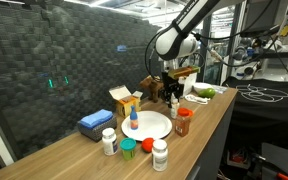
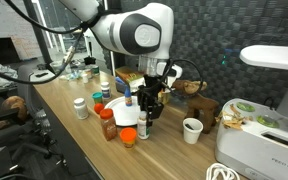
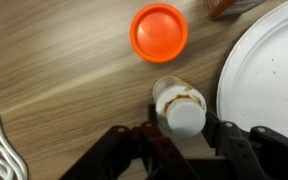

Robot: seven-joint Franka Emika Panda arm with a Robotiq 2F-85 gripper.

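Observation:
My gripper is shut on a clear bottle with a white cap (image 3: 185, 117), one dark finger on each side of it. In the second exterior view the bottle (image 2: 142, 126) is upright beneath the gripper (image 2: 144, 112), close to an orange-lidded jar (image 2: 129, 136). The first exterior view has the gripper (image 1: 174, 99) just right of the white plate (image 1: 147, 126). Whether the bottle's base touches the table cannot be made out.
Beside the bottle stands a red-brown jar (image 2: 108, 124). A white mug (image 2: 192, 129) and a coiled white cable (image 2: 221, 172) are on the other side. On the plate's far side are a blue bottle (image 1: 134, 120), a yellow box (image 1: 125, 101) and several jars.

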